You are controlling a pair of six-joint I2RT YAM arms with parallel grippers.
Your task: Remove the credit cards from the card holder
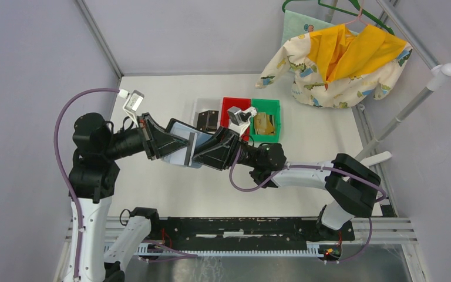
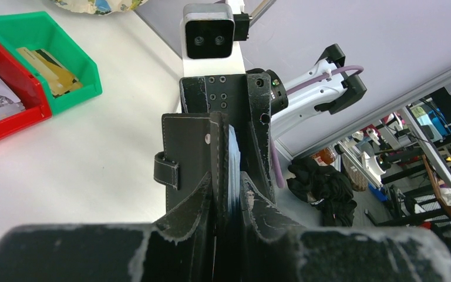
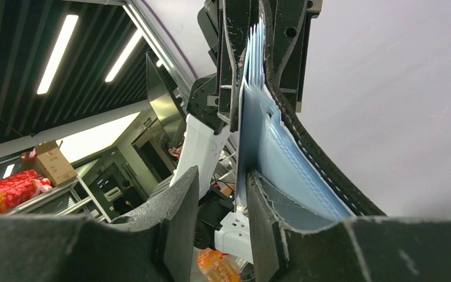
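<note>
The black card holder (image 2: 187,147), spread open with pale blue clear sleeves (image 1: 182,154), is held above the table. My left gripper (image 1: 186,144) is shut on it, fingers pressing the cover and sleeves from both sides. From the other side my right gripper (image 1: 197,157) reaches over the holder's edge, its fingers open. In the right wrist view, the outermost sleeve's edge (image 3: 241,147) runs into the gap, close to the right-hand finger (image 3: 264,229); the left-hand finger (image 3: 179,229) stands apart. Whether a card is in that sleeve, I cannot tell.
Behind the arms stand a red bin (image 1: 235,104) and a green bin (image 1: 266,106) with cards inside, beside a clear bin (image 1: 197,106) holding a dark item. A patterned shirt (image 1: 335,70) hangs at the back right. The front of the table (image 1: 211,197) is clear.
</note>
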